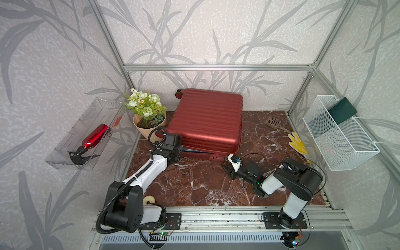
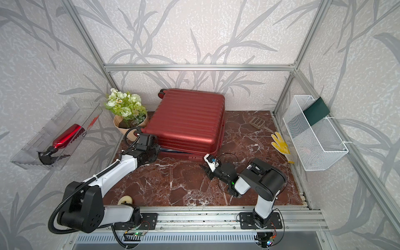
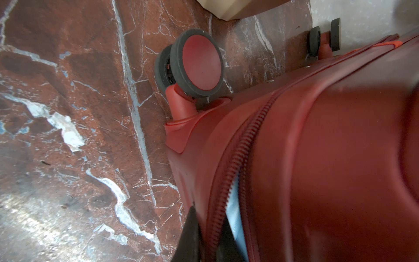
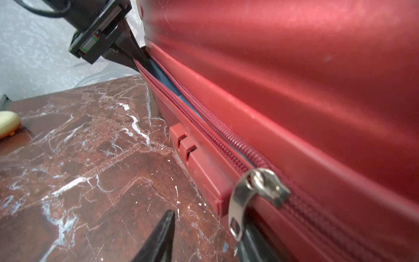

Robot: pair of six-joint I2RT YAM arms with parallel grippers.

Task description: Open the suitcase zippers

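A red hard-shell suitcase (image 1: 208,116) lies flat on the marble table. Its front zipper is parted, showing dark and light-blue lining. My left gripper is at the front left corner, shut on the suitcase's zipper edge, near a wheel (image 3: 200,65). My right gripper is part open at the front right; a metal zipper pull (image 4: 239,205) hangs beside one finger, close to the lock housing (image 4: 200,170). Whether they touch is unclear.
A flower pot (image 1: 145,125) stands behind the left arm. A wire basket (image 1: 333,141) and a clear bin (image 1: 75,154) are on the side walls. A yellow glove (image 1: 298,145) lies at the right. The front table is mostly clear.
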